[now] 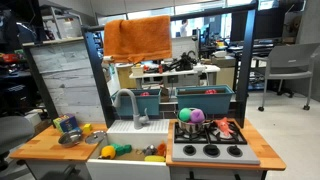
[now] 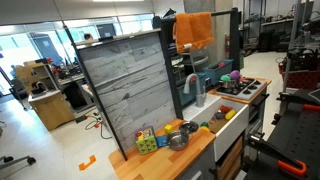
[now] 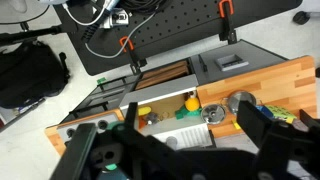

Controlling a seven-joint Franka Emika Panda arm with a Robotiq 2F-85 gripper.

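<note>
Seen from above in the wrist view, my gripper spreads its dark fingers wide apart, with nothing visible between them. Well below lies a toy kitchen whose white sink (image 1: 122, 167) holds several small coloured items, among them a yellow one (image 1: 108, 152). Left of the sink, metal bowls (image 1: 70, 138) rest on the wooden counter (image 1: 45, 150). To its right, a pot (image 1: 190, 129) on the stove (image 1: 213, 151) carries green and purple round things (image 1: 197, 116). A reddish item (image 1: 224, 127) sits beside the pot. The gripper is not clearly visible in either exterior view.
An orange towel (image 1: 138, 39) hangs over the black top bar. A grey faucet (image 1: 132, 105) rises behind the sink, with teal bins (image 1: 205, 98) mounted above and behind the sink and stove. A whitish wood panel (image 2: 130, 87) closes one side. Bare counter shows right of the stove.
</note>
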